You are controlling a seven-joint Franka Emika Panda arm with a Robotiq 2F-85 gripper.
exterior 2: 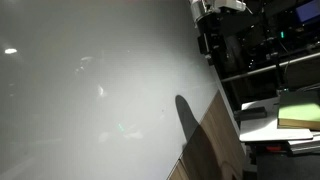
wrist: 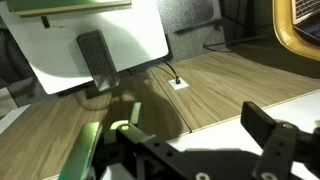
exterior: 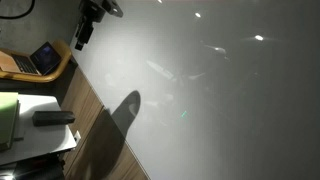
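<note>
In the wrist view my gripper has its two fingers spread wide at the lower edge, with nothing held between them. Ahead of it, a dark oblong block [wrist: 97, 58] lies on a white board [wrist: 60, 62]. The same block [exterior: 54, 118] shows at the left of exterior view 1, below the dark gripper [exterior: 82, 43] and clear of it. From the other side, exterior view 2 has the gripper [exterior 2: 207, 45] near the top, apart from the block [exterior 2: 252, 114].
A green-covered item [exterior 2: 299, 108] sits beside the block. A small white plate with a dark cable [wrist: 178, 83] lies on the wooden strip [wrist: 225, 85]. An orange-framed chair bearing a laptop [exterior: 45, 57] stands beyond. The large pale surface [exterior: 220, 90] is otherwise clear.
</note>
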